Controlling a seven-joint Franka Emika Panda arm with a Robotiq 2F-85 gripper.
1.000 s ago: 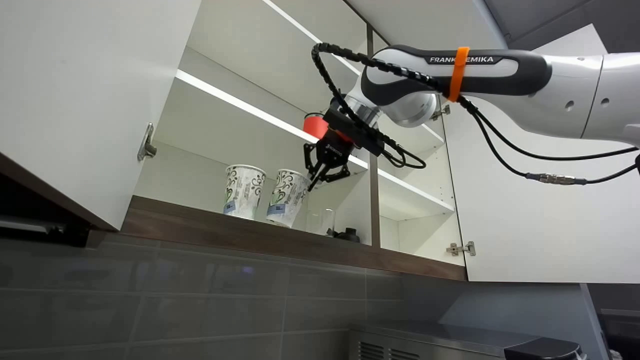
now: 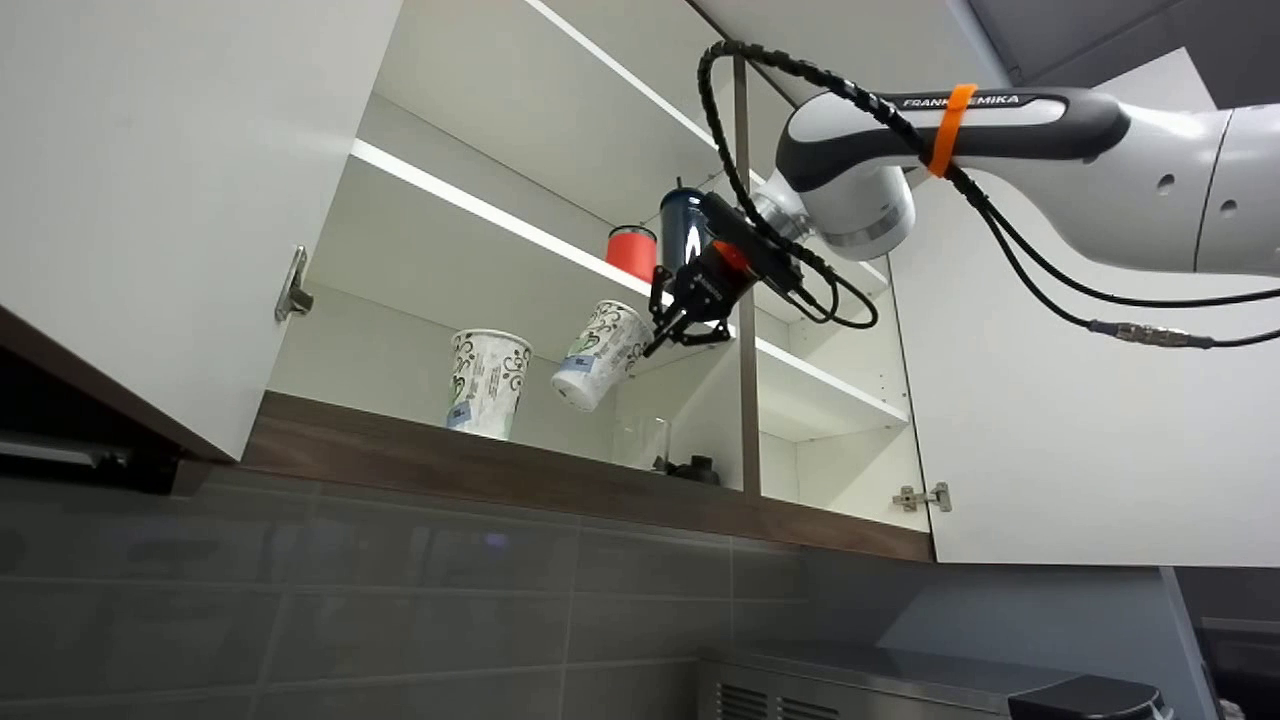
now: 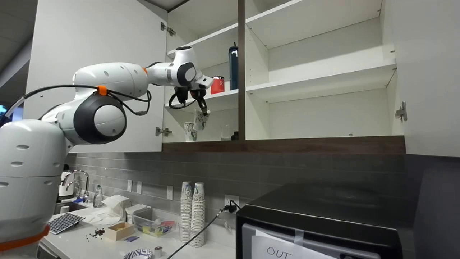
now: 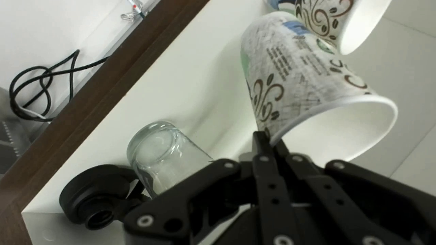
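Observation:
A patterned white paper cup (image 2: 603, 353) hangs tilted above the cabinet's bottom shelf, its base pointing down and to the left in exterior view 1. My gripper is shut on this cup's rim, the fingertips pinching its wall, and the cup's mouth faces back toward the wrist in the wrist view. A second matching paper cup (image 2: 488, 382) stands upright on the bottom shelf to the left. In the wrist view that second cup (image 4: 327, 18) shows partly behind the held one. Exterior view 2 has the held cup (image 3: 200, 121) just right of the standing cup (image 3: 190, 132).
A clear glass (image 4: 163, 155) and a black lid-like part (image 4: 96, 192) sit on the bottom shelf near the divider. A red tumbler (image 2: 631, 251) and a dark blue bottle (image 2: 684, 228) stand on the shelf above. The right compartment's shelves (image 3: 319, 82) look empty.
Gripper and held cup have risen and shifted right in exterior view 1. The cup has lifted clear of the shelf and tilts more; the dark blue bottle is now uncovered.

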